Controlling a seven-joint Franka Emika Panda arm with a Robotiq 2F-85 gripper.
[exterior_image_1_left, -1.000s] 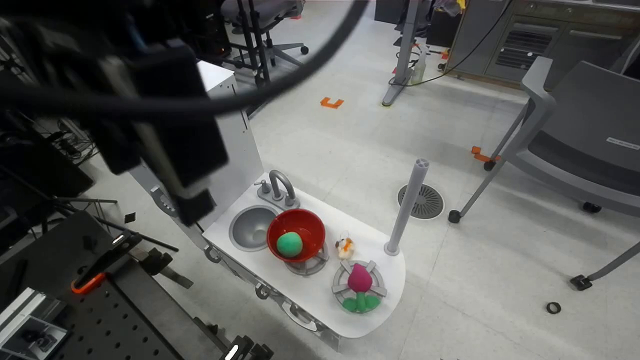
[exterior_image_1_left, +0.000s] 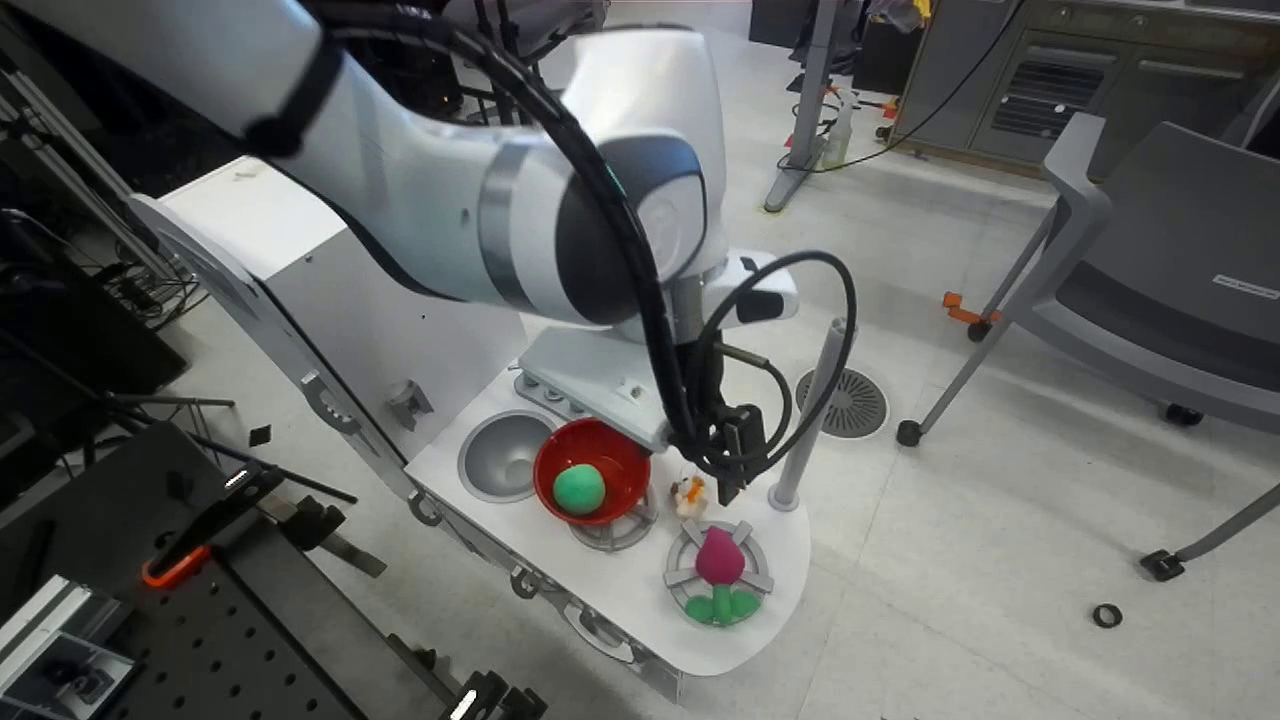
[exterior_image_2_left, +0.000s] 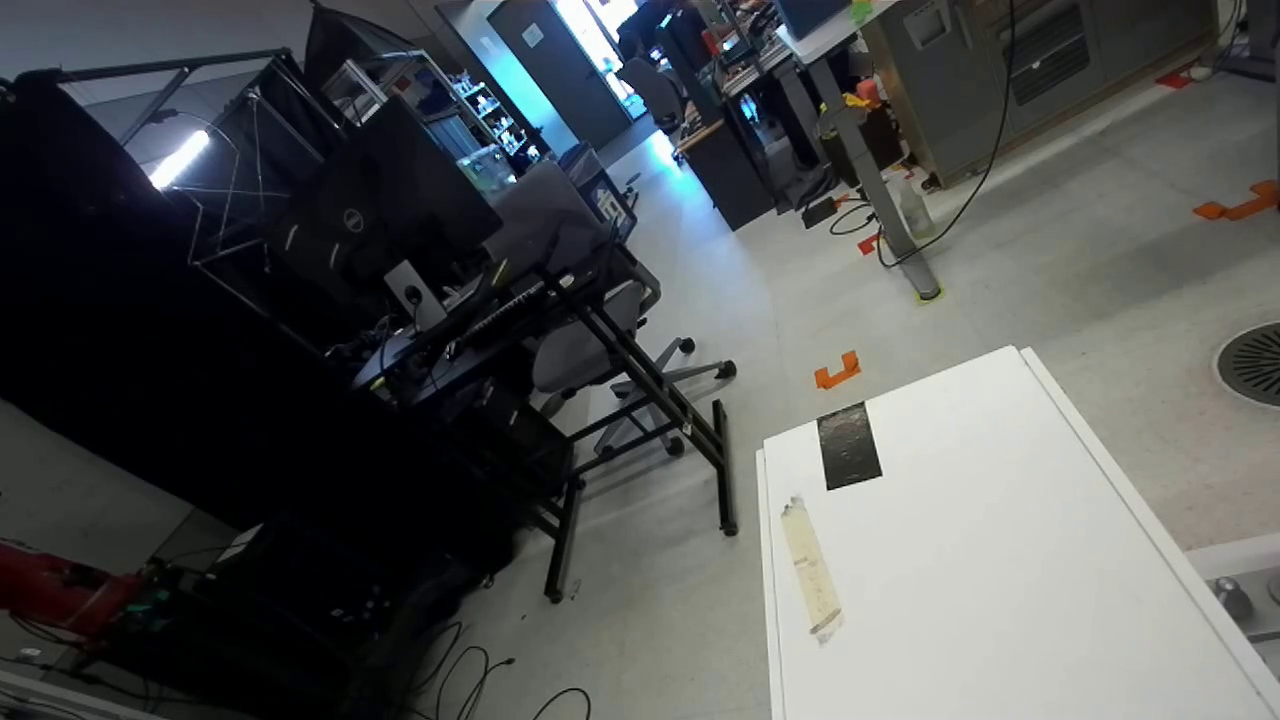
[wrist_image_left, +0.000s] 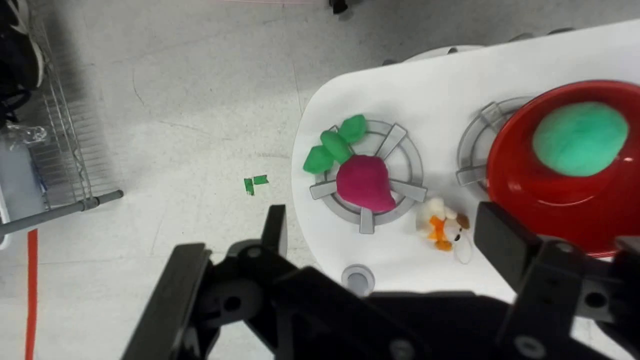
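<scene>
My gripper stands open above the right end of the toy kitchen counter, its two dark fingers wide apart and nothing between them. Below it, in the wrist view, lies a small white and orange plush toy (wrist_image_left: 442, 225), nearer the finger on the image's right. A magenta plush beet (wrist_image_left: 366, 183) with green leaves rests on a grey burner ring. Beside them is a red bowl (wrist_image_left: 555, 219) holding a green egg-shaped object (wrist_image_left: 580, 139). In exterior view 1 the bowl (exterior_image_1_left: 636, 462) sits partly over the second burner, next to the sink.
A grey post (exterior_image_1_left: 816, 414) rises from the counter's back edge, close to the gripper and its cables. The sink basin (exterior_image_1_left: 498, 456) looks empty. A tall white cabinet side (exterior_image_1_left: 396, 324) stands at the counter's left end.
The arm has swung from the near upper left to over the counter's back right, now hiding the faucet. The bowl, green object, beet and plush toy have not moved.
</scene>
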